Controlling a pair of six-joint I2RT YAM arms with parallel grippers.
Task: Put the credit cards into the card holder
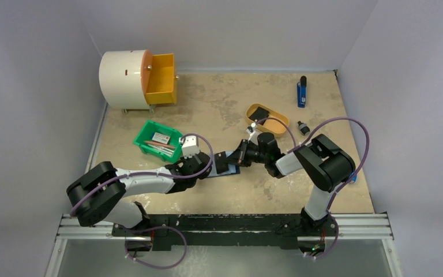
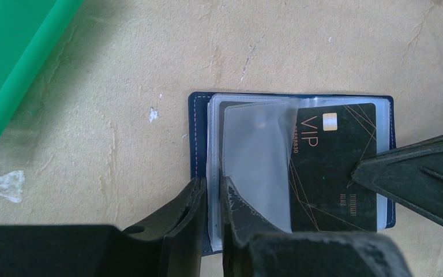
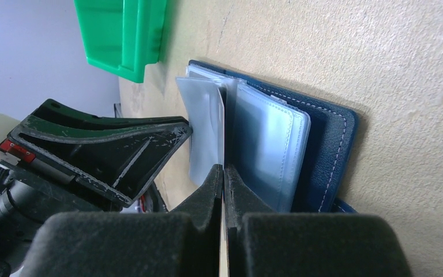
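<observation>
The dark blue card holder (image 2: 196,138) lies opened flat on the table, with clear sleeves (image 2: 254,167) on it. A black VIP card (image 2: 331,167) has its left end beneath a sleeve's translucent flap; its right part is uncovered. My left gripper is shut on the left edge of the sleeves. From the right, my right gripper reaches over the holder, shut, with the card's thin edge (image 3: 224,121) running between its fingers. In the left wrist view one right fingertip (image 2: 366,173) overlaps the card's right side; the other is hidden.
A green bin (image 1: 176,136) with small items stands close to my left gripper. Behind my right arm is an orange tray (image 1: 281,128) holding a black item (image 1: 258,113). A drum-shaped box (image 1: 121,79) with an open yellow drawer (image 1: 161,86) sits back left. The back middle is clear.
</observation>
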